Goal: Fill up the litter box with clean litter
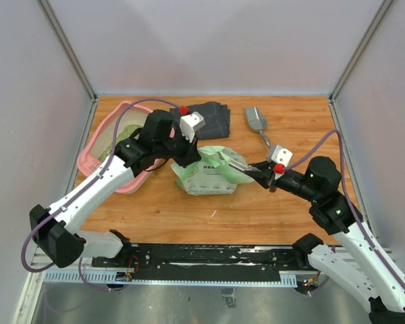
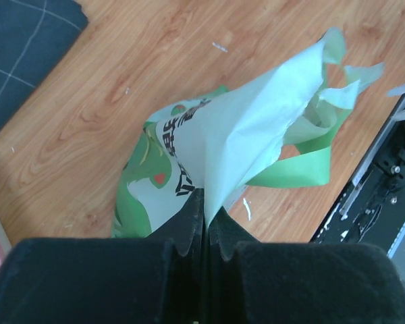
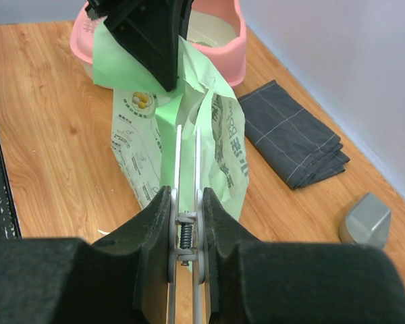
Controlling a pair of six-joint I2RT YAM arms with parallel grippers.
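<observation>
A green-and-white litter bag (image 1: 206, 177) stands near the table's middle, its torn top folded. My left gripper grips the bag's upper edge, its black fingers pinching the white film. My right gripper faces the bag from the right, closed around a metal tool (image 3: 197, 169) with two thin prongs, like scissors or tongs, whose tips reach the bag's green top. The pink litter box (image 1: 94, 155) at left holds some green litter, partly hidden by my left arm.
A folded dark cloth (image 1: 209, 118) lies behind the bag, and a grey scoop (image 1: 256, 121) to its right. Bare wood surrounds the bag's front and right.
</observation>
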